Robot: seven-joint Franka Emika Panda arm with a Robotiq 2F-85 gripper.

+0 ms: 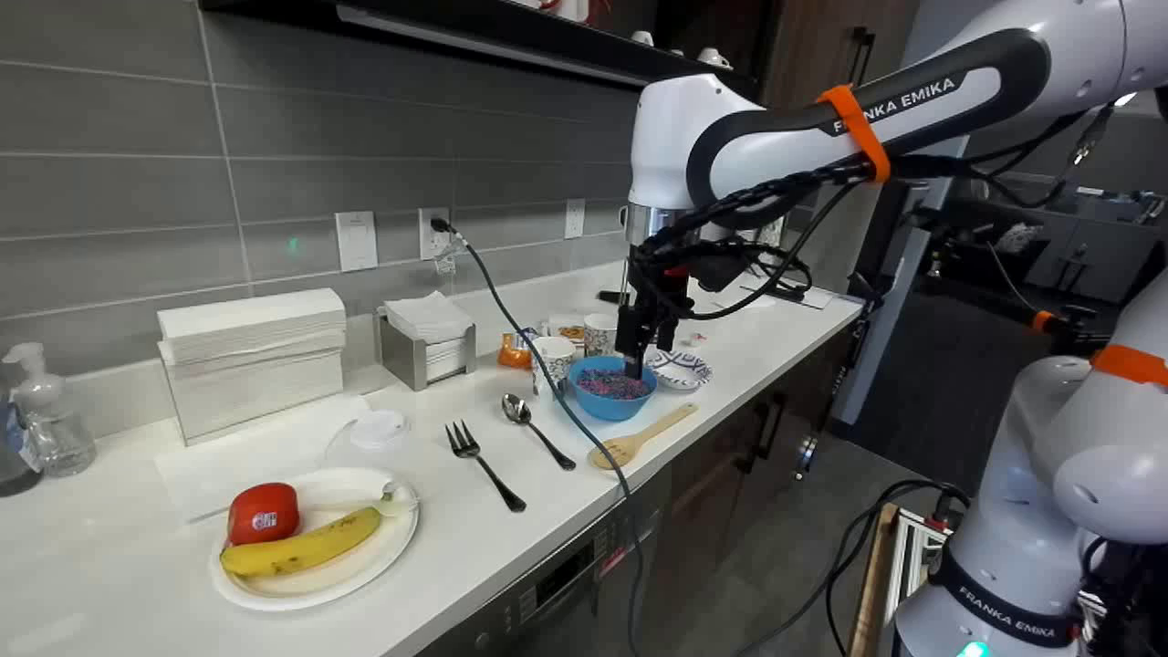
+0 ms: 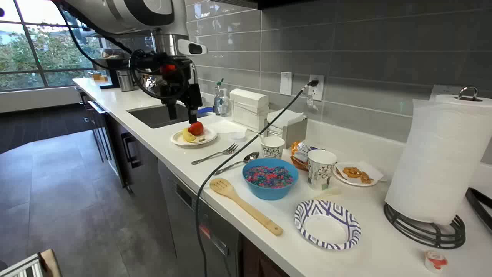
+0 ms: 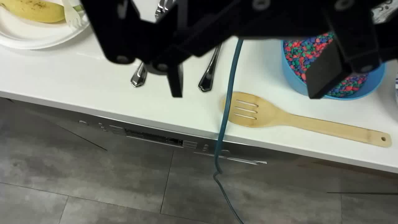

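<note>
My gripper is open, its two fingers wide apart and nothing held between them. It hangs above the counter in both exterior views. In the wrist view a wooden slotted spatula lies below the gap. A blue bowl of coloured pebbles is partly hidden behind the right finger. The dark cable crosses the gap in that view, not gripped. Across the counter, a white plate carries a banana and a red round fruit. The fork and spoon lie between plate and bowl.
The cable runs from a wall outlet over the counter's front edge. Cups, a napkin holder, a patterned paper bowl and a paper towel roll stand around. A shelf overhangs the back.
</note>
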